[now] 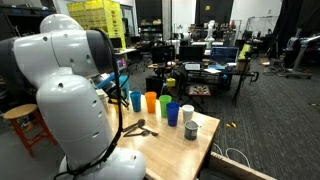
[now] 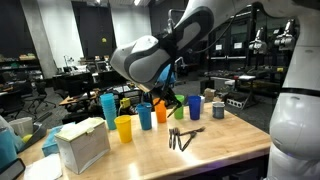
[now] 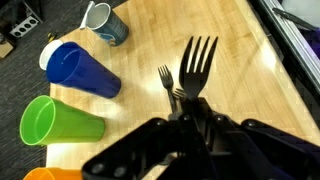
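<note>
A dark fork (image 3: 197, 68) points its tines up the wrist view, its handle end running in between the black fingers of my gripper, which is shut on it. Below it on the wooden table lies another fork (image 3: 166, 80), partly covered by the gripper. In exterior view 2 my gripper (image 2: 157, 94) hangs above the row of cups, and several utensils (image 2: 181, 137) lie on the table in front. From exterior view 1 the gripper is too small and cluttered to make out its hold.
A blue cup (image 3: 83, 68), a green cup (image 3: 65, 122), an orange cup (image 3: 55, 174) and a metal mug (image 3: 107, 24) stand along the table's edge. In exterior view 2 a yellow cup (image 2: 123, 127) and a white box (image 2: 83, 145) stand to the left. The table's front right is clear.
</note>
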